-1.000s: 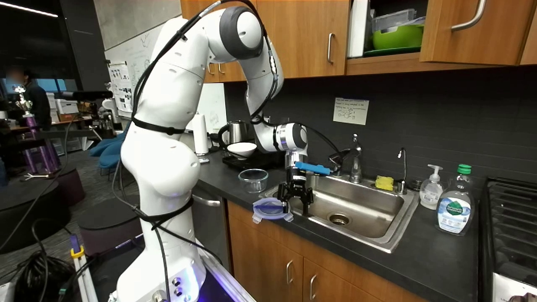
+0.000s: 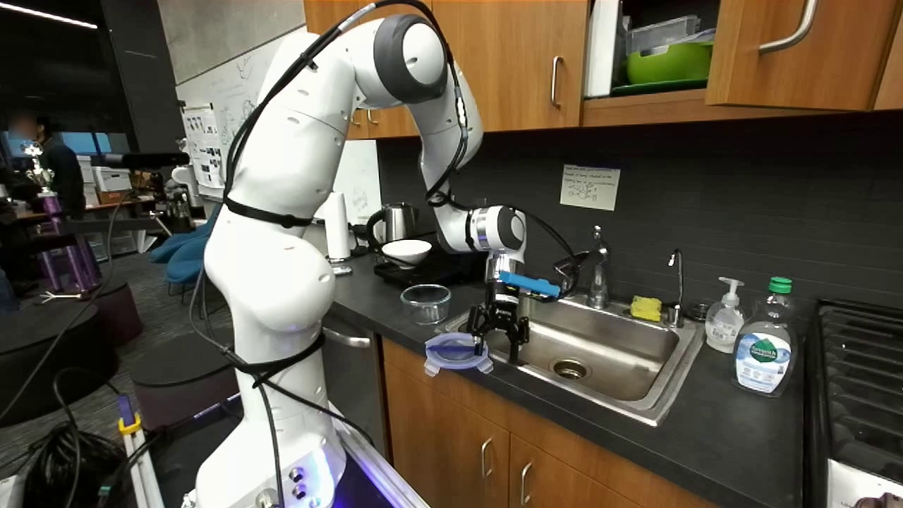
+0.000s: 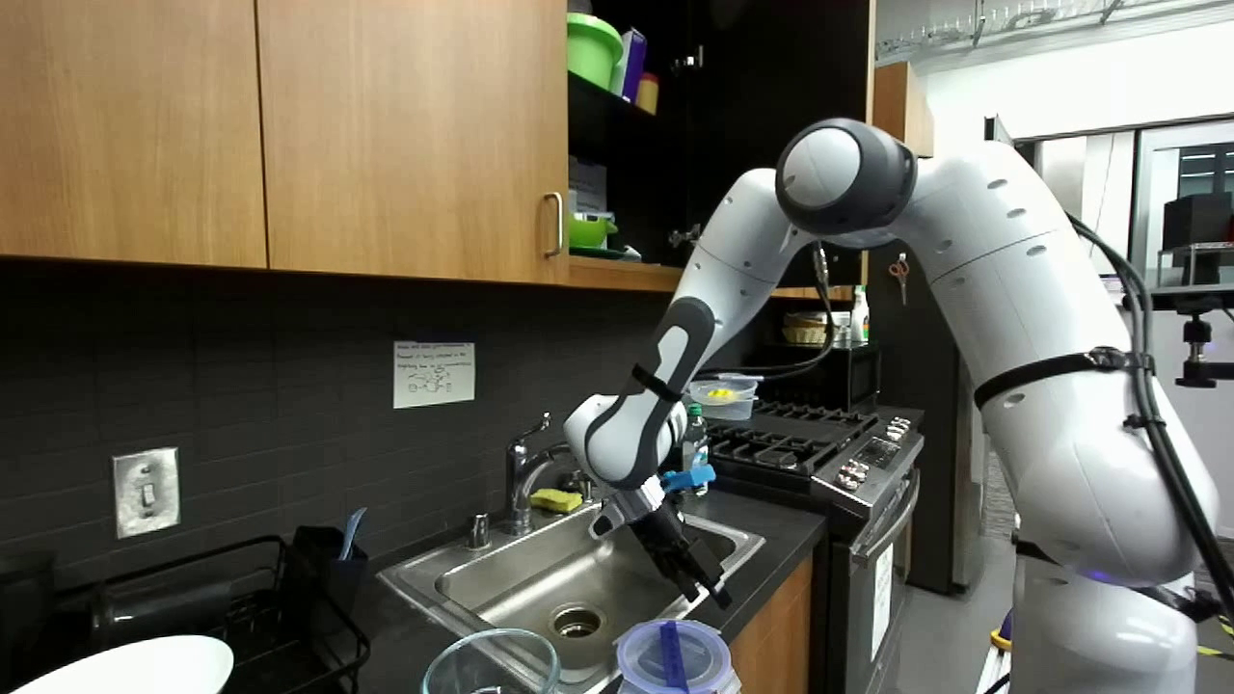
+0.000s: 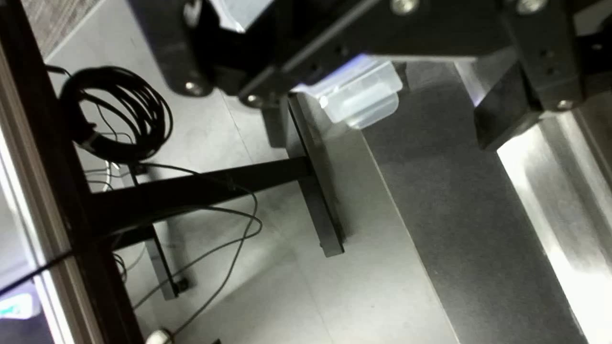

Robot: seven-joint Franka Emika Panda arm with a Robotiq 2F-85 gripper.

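Note:
A clear lid with a blue-violet rim [image 2: 457,350] lies at the counter's front edge, left of the sink, partly jutting past the edge. My gripper [image 2: 497,347] points down beside the lid's right side, near the sink's front left corner. Its fingers stand apart with nothing visible between them gripped. In the wrist view a clear tab of the lid [image 4: 367,97] shows between the open fingers, but the rest of the lid is hidden behind the gripper body; whether a finger touches it, I cannot tell. A round glass bowl [image 2: 425,305] sits behind the lid.
The empty steel sink [image 2: 609,347] is right of the gripper, with a faucet [image 2: 598,271] and yellow sponge [image 2: 645,308] behind. Soap bottles [image 2: 763,351] stand by the stove. A white bowl [image 2: 407,250] rests on a dark rack. An open cabinet door [image 2: 800,59] hangs overhead.
The wrist and forearm have shifted slightly to the right, changing the hand's tilt a little. The fingertips stay beside the lid, which has not visibly moved.

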